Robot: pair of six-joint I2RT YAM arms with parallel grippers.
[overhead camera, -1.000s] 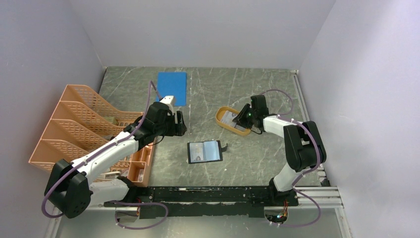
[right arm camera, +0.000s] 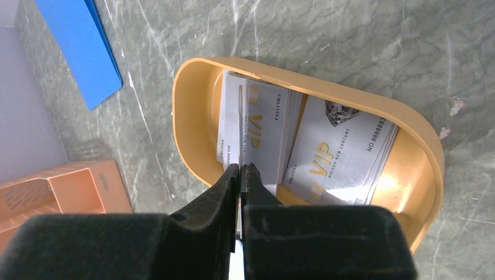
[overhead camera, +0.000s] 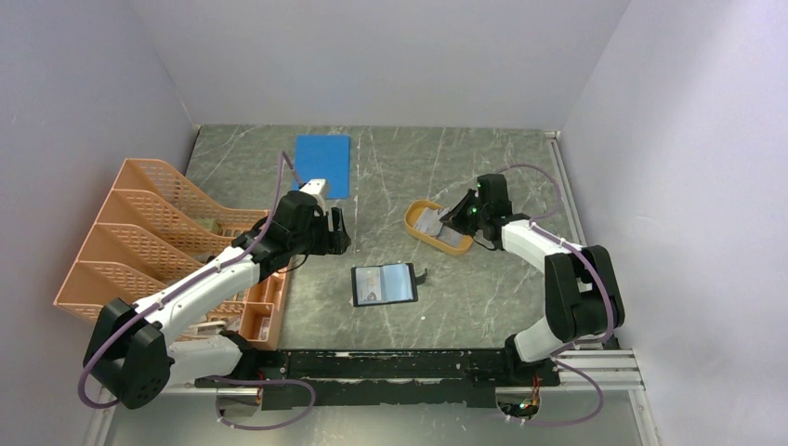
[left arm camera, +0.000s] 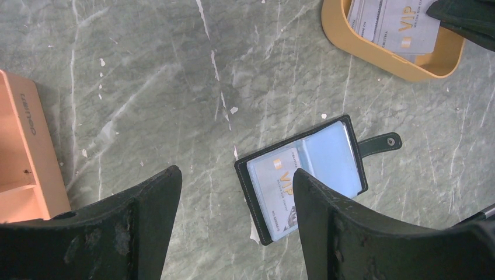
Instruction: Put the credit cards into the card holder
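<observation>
An orange oval tray (overhead camera: 413, 226) holds white VIP cards (right arm camera: 335, 153). My right gripper is shut on a card seen edge-on as a thin line over the left pile in the right wrist view. The black card holder (left arm camera: 254, 198) lies open below the tray in the top view, with a VIP card (left arm camera: 275, 186) in its left half and a strap to the right. My left gripper (overhead camera: 330, 232) stands open above the table left of the tray, with nothing between its fingers.
An orange slotted organiser (overhead camera: 130, 232) fills the left side. A blue mat (overhead camera: 321, 158) lies at the back. Grey walls surround the table. The table between organiser and tray is largely clear.
My right arm has shifted slightly rightward and toward the front, and its gripper has risen a little at the tray. The left arm is unchanged.
</observation>
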